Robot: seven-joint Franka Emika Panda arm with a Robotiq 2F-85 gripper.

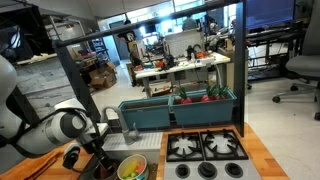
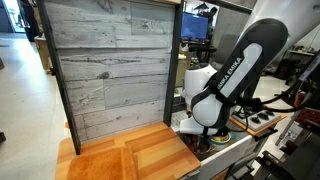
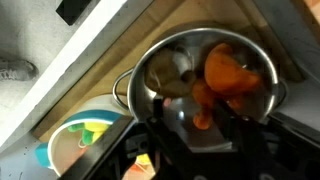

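Note:
A metal pot (image 3: 153, 75) with two side handles fills the middle of the wrist view. Orange food-like pieces (image 3: 228, 72) rest inside it, mostly on the right. My gripper is over the near part of the pot, its fingers apart and dark against the bottom of the view. Nothing is clearly held between them, though the blur hides exact contact. In exterior view 1 the gripper (image 1: 101, 160) points down at the left end of the sink area, with the pot's contents hard to make out.
Beside the pot stands a bowl (image 1: 142, 158) holding colourful pieces. To the right is a stove (image 1: 205, 146) with black grates and knobs. A blue-green bin (image 1: 150, 114) with produce stands behind, near the faucet (image 1: 112, 113). Bare wood (image 2: 152, 145) lies at the left in exterior view 2.

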